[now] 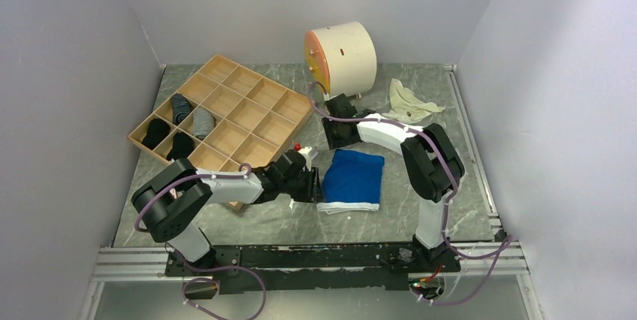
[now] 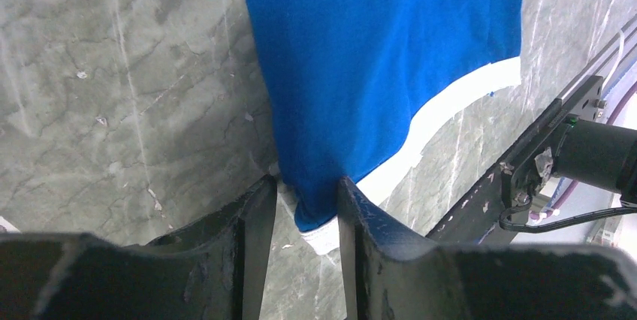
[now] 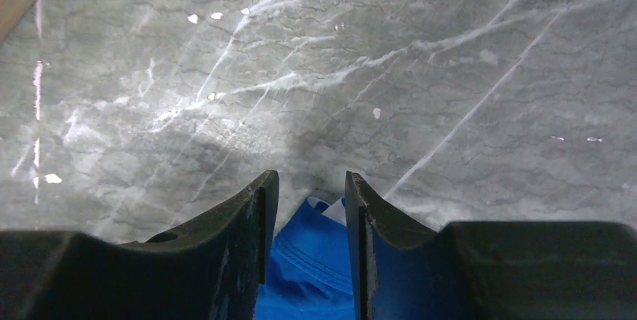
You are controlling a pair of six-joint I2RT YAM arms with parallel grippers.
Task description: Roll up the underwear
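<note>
The blue underwear (image 1: pixel 351 176) lies folded flat on the grey table, its white waistband (image 1: pixel 349 206) toward the front. At its front left corner is my left gripper, fingers partly open, with the blue cloth and a bit of waistband (image 2: pixel 323 237) showing between the fingers. No firm hold on the cloth can be made out there. My right gripper stands open over the back left corner; a blue corner of the underwear (image 3: pixel 308 230) shows between its fingers, lower in the right wrist view.
A wooden compartment box (image 1: pixel 259 116) sits at the left with several rolled dark and grey items inside. Behind stand a white and orange drum-like drawer unit (image 1: pixel 351 57) and a crumpled pale cloth (image 1: pixel 406 102). Bare table lies right of the underwear.
</note>
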